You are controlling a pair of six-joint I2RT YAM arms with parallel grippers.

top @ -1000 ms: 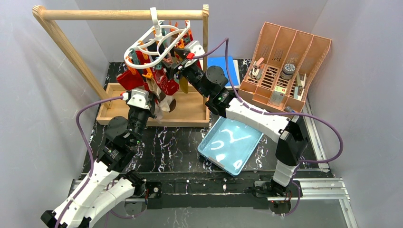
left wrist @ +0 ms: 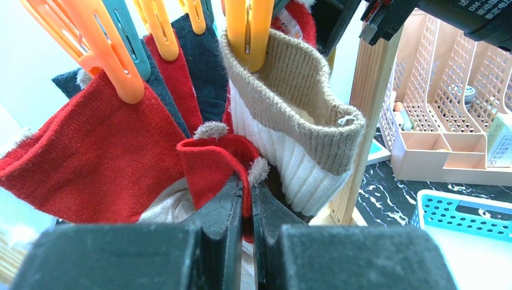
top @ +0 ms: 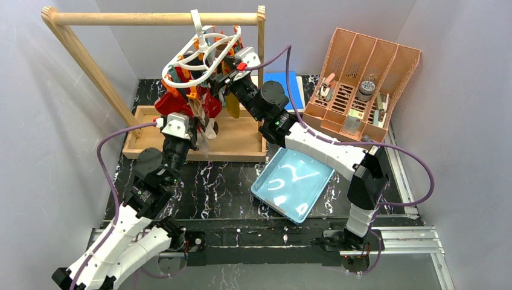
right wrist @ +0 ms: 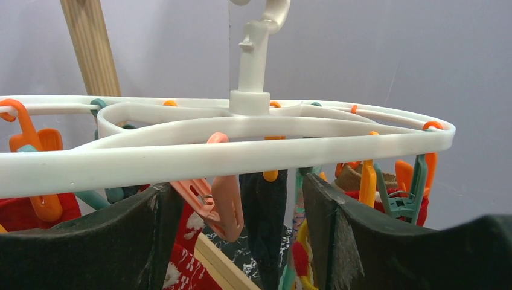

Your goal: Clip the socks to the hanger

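Note:
The white hanger [top: 202, 60] hangs from the wooden bar, its coloured clips holding several socks. In the left wrist view my left gripper is shut on the cuff of a red sock [left wrist: 211, 160], a thin fold pinched between its fingertips. Just above it, a yellow clip [left wrist: 249, 36] grips a white sock [left wrist: 272, 130] with a tan cuff. Another red sock [left wrist: 102, 151] hangs from an orange clip at left. Below the hanger rim, my right gripper is open, with a pink clip [right wrist: 228, 208] hanging between its spread fingers, nearer the left one.
A wooden rack [top: 151, 19] carries the hanger, with its tray base [top: 235, 148] underneath. The blue tray [top: 293, 184] lies at front centre, empty. At the back right stands a pink organizer [top: 362, 78] with small items. The dark front tabletop is otherwise clear.
The hanger and its hanging socks have swung slightly to the right. The right gripper has shifted a little at the hanger's edge; the left arm appears still.

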